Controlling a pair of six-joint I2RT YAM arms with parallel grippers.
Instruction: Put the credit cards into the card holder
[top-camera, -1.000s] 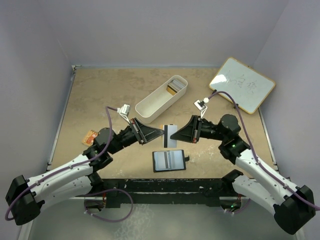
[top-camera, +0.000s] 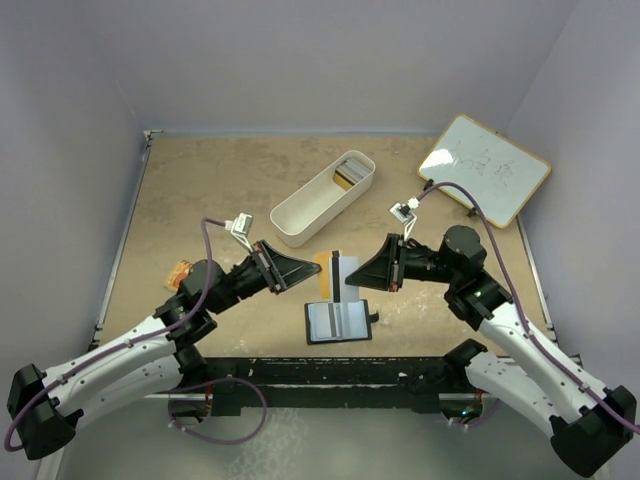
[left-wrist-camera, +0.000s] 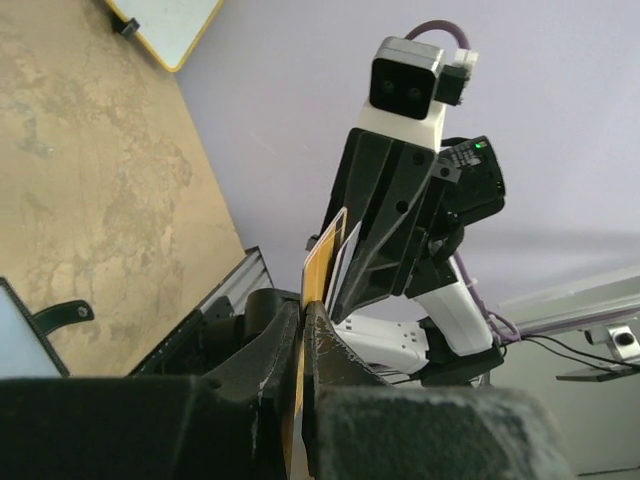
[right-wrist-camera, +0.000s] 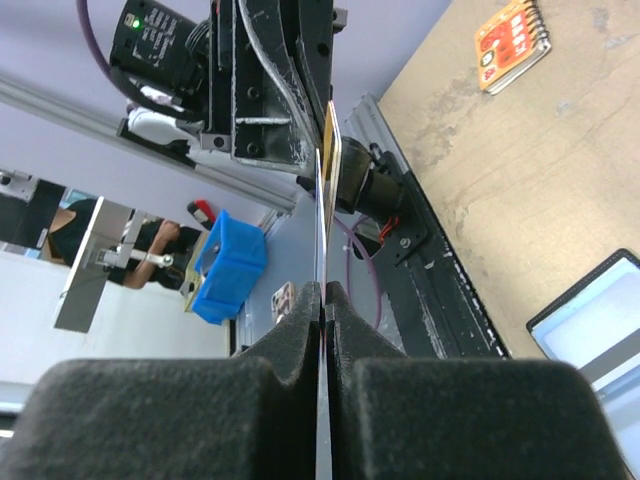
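Observation:
My left gripper (top-camera: 316, 268) is shut on an orange card (top-camera: 324, 276), which stands between its fingers in the left wrist view. Facing it, my right gripper (top-camera: 350, 280) is shut on a white card with a dark stripe (top-camera: 348, 268); in the right wrist view its thin edge runs up from the fingertips. The two cards stand side by side, very close together, orange on the left. Their lower ends appear at the top edge of the open card holder (top-camera: 322, 322), a dark-rimmed wallet with pale pockets lying on the table. Whether they touch it is unclear.
A long white bin (top-camera: 292, 222) holding several cards (top-camera: 350, 174) stands behind the grippers. At the back right lies a whiteboard (top-camera: 485, 165). An orange notebook (right-wrist-camera: 508, 42) is by the left arm. Bare table surrounds the holder.
The left gripper has shifted slightly left, uncovering more of the orange card beside the white one. Both cards have come nearer the holder's top edge. The right gripper has moved slightly toward the holder.

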